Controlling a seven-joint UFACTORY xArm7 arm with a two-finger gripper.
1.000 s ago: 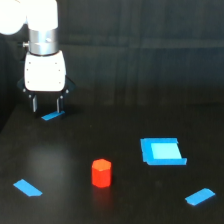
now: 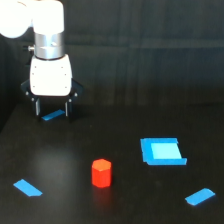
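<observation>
My white gripper (image 2: 53, 108) points straight down at the far left of the camera view. Its two dark fingers (image 2: 38, 106) stand wide apart, so it is open, with no object seen gripped. Just below and behind the fingers, a blue strip (image 2: 52, 116) lies on the dark table. A red block (image 2: 101, 173) with an angular outline sits near the front, left of centre, well away from the gripper. To the right, a pale square (image 2: 165, 151) is bordered in blue tape (image 2: 148, 158).
Further blue strips mark the table (image 2: 125, 195) at the front left (image 2: 27, 188) and front right (image 2: 200, 197). The dark surface between the gripper, the block and the square looks clear. A dark curtain (image 2: 150, 70) hangs along the back.
My gripper has shifted slightly to the right and a little lower, staying open. The red block and the blue-bordered square have not moved.
</observation>
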